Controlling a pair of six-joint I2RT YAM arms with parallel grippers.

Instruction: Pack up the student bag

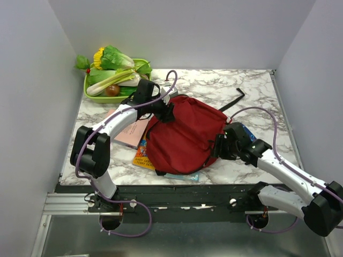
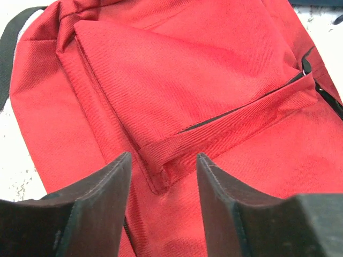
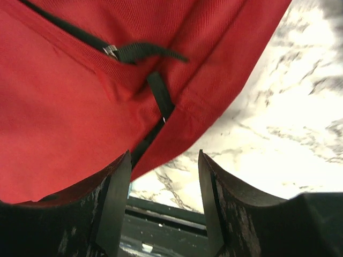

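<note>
The red bag point(image 1: 182, 136) lies flat across the middle of the marble table, its fabric slack. In the left wrist view a dark slit of zipper point(image 2: 214, 119) runs slantwise over the red cloth. My left gripper point(image 1: 170, 115) is above the bag's upper left part, fingers apart, with only fabric below. At the bag's right edge is my right gripper point(image 1: 217, 155); its fingers point(image 3: 115, 187) stand apart and nothing shows held between them. Black zipper tape and a strap point(image 3: 161, 93) lie on the cloth ahead of it. The bag's inside is hidden.
A pink book point(image 1: 131, 134) and a yellow book point(image 1: 142, 156) lie left of the bag; a light-blue one point(image 1: 185, 176) peeks out below. Behind stands a green basket point(image 1: 102, 99) of vegetables. A blue item point(image 1: 250, 134) is partly behind the right arm. Bare marble lies at back right.
</note>
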